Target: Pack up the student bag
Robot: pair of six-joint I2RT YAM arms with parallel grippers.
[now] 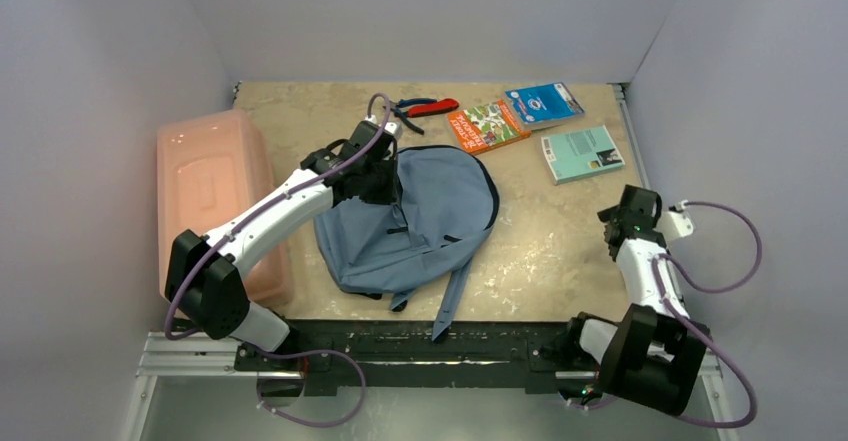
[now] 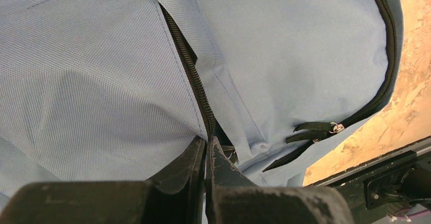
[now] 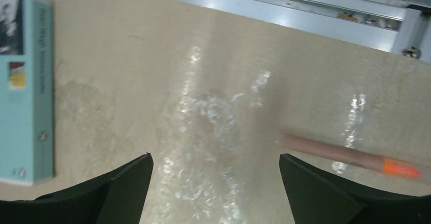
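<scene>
The blue-grey bag (image 1: 440, 176) lies on the table with its zipped pocket partly open. In the left wrist view, my left gripper is shut on the bag's zipper edge (image 2: 189, 66), which runs in between the fingertips. To the right of the bag, over the table's right side, my right gripper is open and empty. A teal book (image 1: 582, 154) lies beyond it, also at the left of the right wrist view. An orange book (image 1: 488, 127) and a blue book (image 1: 543, 104) lie at the back.
Red-and-blue-handled pliers (image 1: 425, 108) lie behind the bag. A pinkish bin (image 1: 210, 191) stands at the left edge. In the right wrist view, a blurred stick-like item with an orange band (image 3: 345, 155) lies at the lower right, just beside the gripper's right fingertip. Table between bag and right arm is clear.
</scene>
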